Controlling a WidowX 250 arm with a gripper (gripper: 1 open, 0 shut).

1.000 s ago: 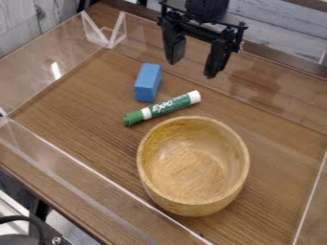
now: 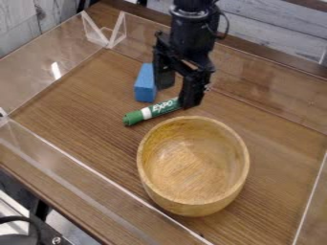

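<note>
My black gripper (image 2: 178, 75) hangs over the middle of the wooden table, low above a green and white cylinder (image 2: 153, 111), with its fingers spread apart on either side and nothing seen held. The cylinder lies diagonally on the table, its right end partly under the gripper. A blue block (image 2: 145, 83) sits just left of the gripper, partly behind it.
A large empty tan bowl (image 2: 192, 167) takes up the lower middle. The table (image 2: 76, 115) is bare to the left and right, with raised edges around it. A dark cable lies at the lower left corner.
The gripper has come forward and down from the back of the table toward the green and white cylinder, and has turned. The objects on the table look unmoved.
</note>
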